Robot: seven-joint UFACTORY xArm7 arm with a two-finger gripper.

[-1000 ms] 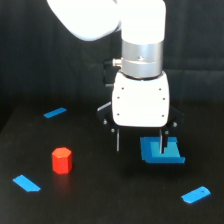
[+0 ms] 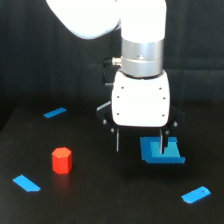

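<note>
My gripper (image 2: 139,148) points down above the dark table, right of the middle of the camera view. Its two thin fingers stand wide apart, with nothing visible between them. Behind or beneath the right finger is a blue square piece (image 2: 176,155) with a lighter blue area on it; that finger partly covers it, and I cannot tell if they touch. A red hexagonal block (image 2: 62,160) stands on the table to the left, well clear of the gripper.
Flat blue strips lie on the table: one at the far left (image 2: 55,113), one at the front left (image 2: 26,184) and one at the front right (image 2: 196,195). The front middle of the table is bare. A dark curtain (image 2: 50,60) hangs behind.
</note>
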